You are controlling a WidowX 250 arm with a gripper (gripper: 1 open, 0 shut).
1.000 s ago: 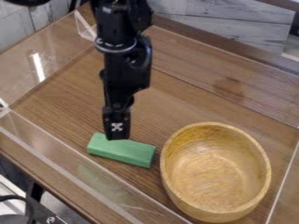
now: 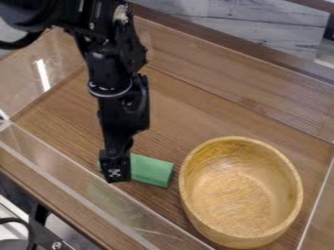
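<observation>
My black gripper point(image 2: 115, 162) hangs low over a green block point(image 2: 152, 170), its fingertips at the block's left end and hiding part of it. The fingers look open, though seen side-on. The block lies flat on the wooden surface, just left of a pale yellow bowl point(image 2: 240, 195), which is empty.
The wooden tabletop point(image 2: 235, 98) is clear behind the bowl and block. Clear edging runs along the left and front, with a dark cable at the bottom left. A grey plank wall stands at the back.
The gripper has come down and slightly left onto the left end of the green block, covering more of it. The block and bowl look unmoved.
</observation>
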